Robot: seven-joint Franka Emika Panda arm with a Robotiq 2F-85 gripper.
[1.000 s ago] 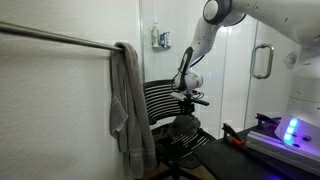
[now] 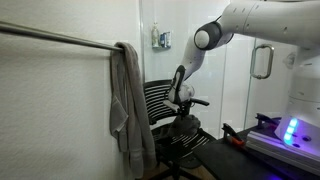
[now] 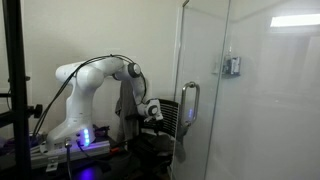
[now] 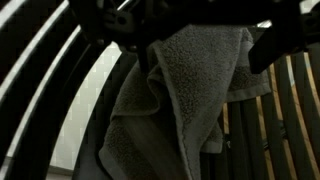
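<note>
A dark grey cloth (image 4: 185, 100), folded and rumpled, lies over the slatted black chair (image 4: 40, 80) in the wrist view. My gripper is open above it, its dark fingers (image 4: 267, 48) spread on either side of part of the cloth. Whether they touch it I cannot tell. In exterior view 1 the gripper (image 2: 183, 108) hangs low over the chair (image 2: 157, 97), close to the dark cloth (image 2: 178, 128) on the seat; its fingertips are too small and dark there to make out.
A grey towel (image 2: 128, 105) hangs from a wall rail (image 2: 55, 37) left of the chair. A glass door with a handle (image 2: 262, 62) stands to the right. Bottles (image 2: 160, 39) sit on a wall shelf behind. A black table (image 2: 235, 160) is in front.
My arm has come down a little and moved left, bringing the gripper nearer the cloth on the chair. The towel on the rail hangs as before.
</note>
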